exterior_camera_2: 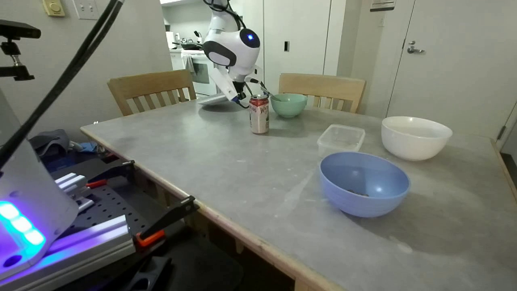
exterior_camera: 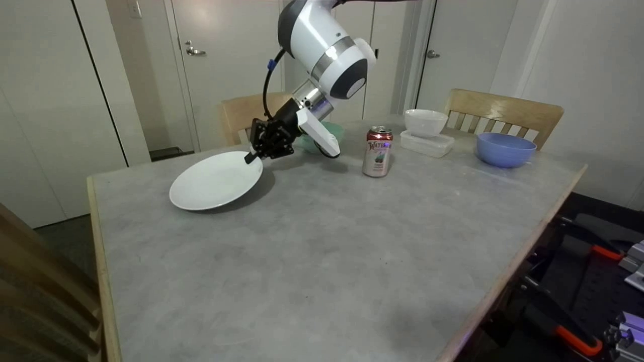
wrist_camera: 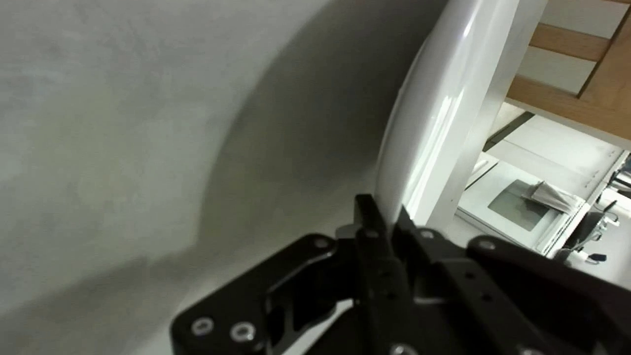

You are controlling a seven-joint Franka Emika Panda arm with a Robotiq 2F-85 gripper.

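A white plate (exterior_camera: pixel 211 183) is tilted over the grey table, its near-gripper edge raised and a shadow beneath it. My gripper (exterior_camera: pixel 252 158) is shut on the plate's rim, at the edge toward the arm. In the wrist view the rim of the plate (wrist_camera: pixel 423 112) runs down between the two black fingertips, where my gripper pinches it. Exterior view 2 shows only a thin slice of the plate (exterior_camera_2: pixel 213 100) behind the arm. Whether its far edge touches the table cannot be made out.
Close to the arm stand a soda can (exterior_camera: pixel 377 152) and a green bowl (exterior_camera_2: pixel 288 105). A clear container (exterior_camera_2: pixel 341 139), a white bowl (exterior_camera_2: pixel 415 138) and a blue bowl (exterior_camera_2: pixel 364 184) sit farther along. The table's (exterior_camera: pixel 314 265) front and middle are bare.
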